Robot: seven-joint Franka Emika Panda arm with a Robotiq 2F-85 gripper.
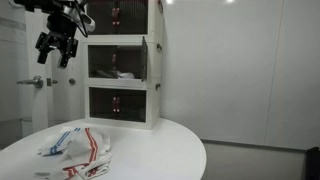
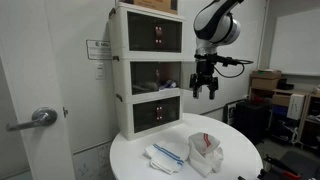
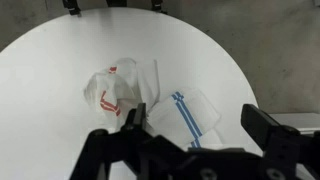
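Note:
A crumpled white cloth with red stripes (image 3: 112, 92) lies on the round white table, beside a flatter white cloth with blue stripes (image 3: 186, 118). In exterior view 2 the red-striped cloth (image 2: 205, 153) is bunched up, and the blue-striped one (image 2: 165, 157) is spread to its left. In exterior view 1 the two cloths (image 1: 84, 150) overlap in sight. High above the table hangs my gripper (image 1: 53, 60), open, its fingers apart and nothing between them. Exterior view 2 shows the gripper (image 2: 203, 94) pointing down, well clear of both cloths.
A white cabinet (image 2: 121, 60) with dark-fronted compartments stands at the table's back edge. Its middle compartment (image 1: 115, 62) has an opened door and holds something pale. Bare table (image 1: 170, 155) surrounds the cloths. Shelving with boxes (image 2: 268, 85) stands farther back on the right.

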